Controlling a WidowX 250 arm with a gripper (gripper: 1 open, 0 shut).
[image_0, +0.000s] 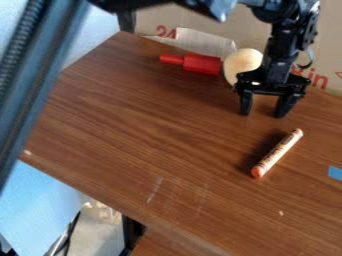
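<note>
My black gripper (263, 103) hangs at the back right of the wooden table, fingers pointing down and apart, with nothing seen between them. Just behind it to the left is a pale round object (242, 62), partly hidden by the arm. A red rolling pin (201, 64) lies left of that, near the back edge. A white and orange marker-like stick (278, 153) lies diagonally on the table, in front of the gripper.
A cardboard sheet (315, 52) stands behind the table (134, 130). A metal frame post (34, 90) crosses the left side. A blue tape piece (334, 173) is at the right. The table's middle and left are clear.
</note>
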